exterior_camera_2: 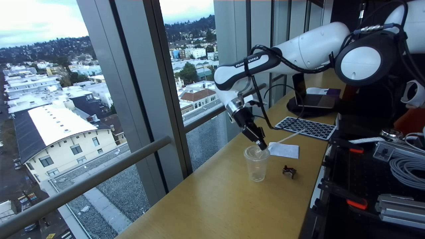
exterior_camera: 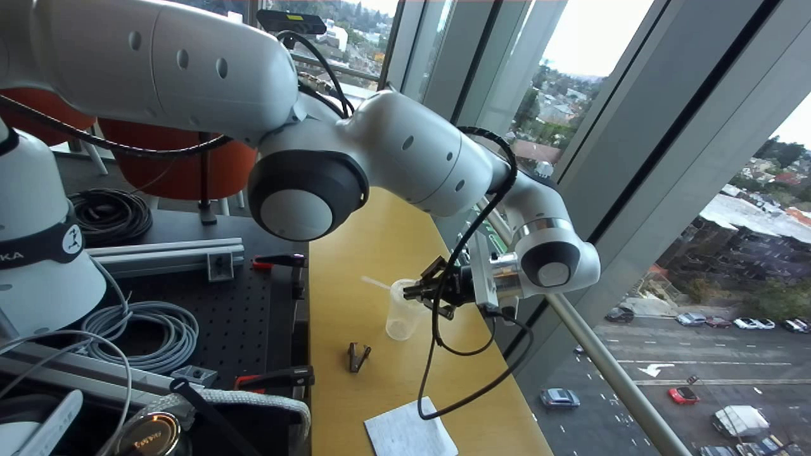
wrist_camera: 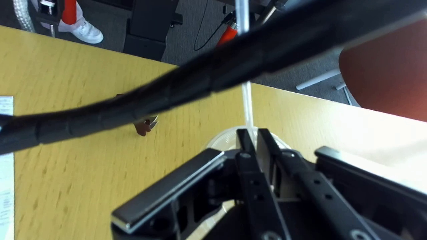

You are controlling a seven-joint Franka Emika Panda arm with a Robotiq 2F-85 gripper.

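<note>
A clear plastic cup (exterior_camera: 401,315) stands upright on the wooden table; its round rim (exterior_camera_2: 255,151) faces up. My gripper is at the cup's mouth, pointing down at a slant in exterior view 2. Its fingers are shut on a thin clear straw (wrist_camera: 247,104), which passes between the fingertips in the wrist view. From there the straw (exterior_camera_2: 290,137) sticks out at a low slant, past the cup's rim. Whether its lower end is inside the cup cannot be made out. My gripper hides much of the cup in the wrist view.
A small dark clip (exterior_camera: 358,356) lies near the cup, with a white paper sheet (exterior_camera: 411,430) farther along the table. A keyboard (exterior_camera_2: 306,128) and a laptop (exterior_camera_2: 318,99) stand beyond. A metal rail (exterior_camera: 600,365) runs along the windows. The black cable (wrist_camera: 180,94) crosses the wrist view.
</note>
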